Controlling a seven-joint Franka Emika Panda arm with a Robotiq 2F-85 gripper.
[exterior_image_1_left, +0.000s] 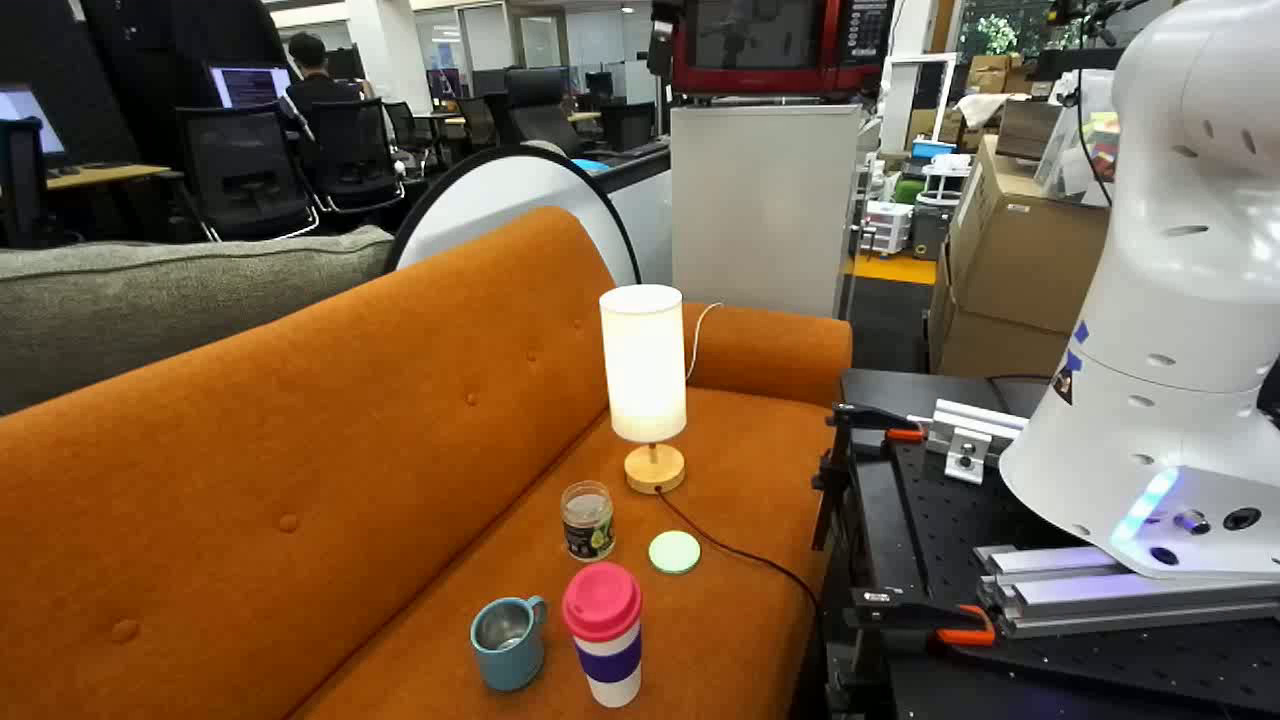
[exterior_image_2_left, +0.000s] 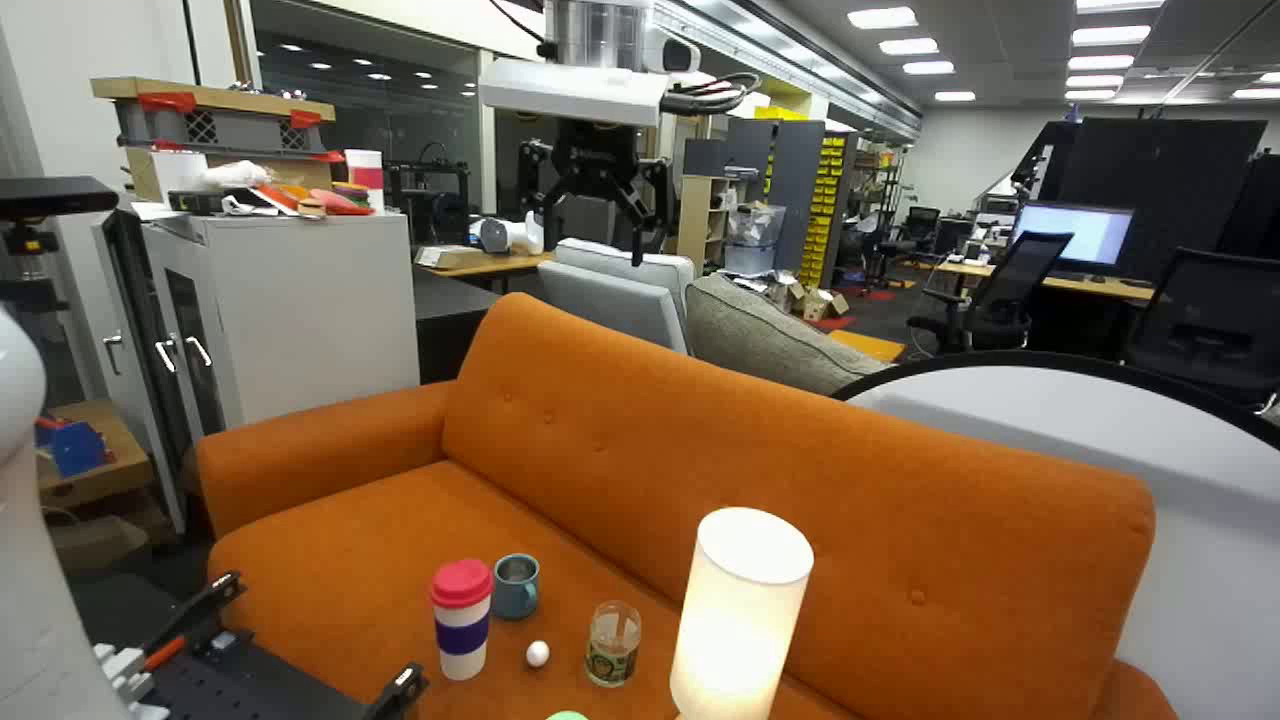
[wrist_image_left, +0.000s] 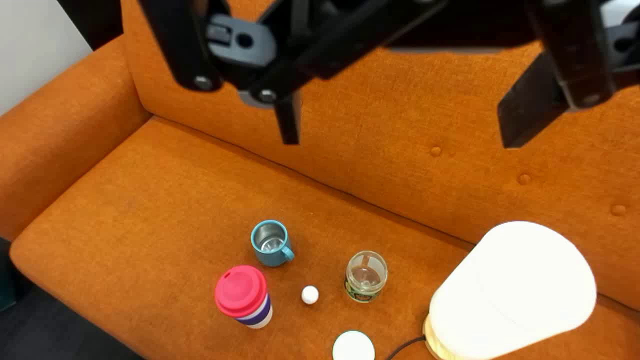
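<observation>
My gripper (exterior_image_2_left: 603, 228) hangs high above the orange sofa, open, with nothing between its fingers. In the wrist view the two fingertips (wrist_image_left: 289, 120) stand wide apart over the backrest. On the seat stands a white cup with a pink lid and purple band (exterior_image_1_left: 603, 630), and beside it a teal mug (exterior_image_1_left: 509, 648). A clear glass jar (wrist_image_left: 366, 276) is upright, seemingly open at the top. A small white ball (wrist_image_left: 309, 294) lies between cup and jar; in exterior view 1 it is hidden. Near the jar a round pale green lid (exterior_image_1_left: 674, 552) lies flat.
A lit lamp (exterior_image_1_left: 644, 360) with wooden base stands on the seat close to the jar, its dark cord (exterior_image_1_left: 744, 554) trailing toward the front edge. The black robot table (exterior_image_1_left: 870, 504) borders the sofa. Much of the seat (wrist_image_left: 150, 240) beyond the mug is clear.
</observation>
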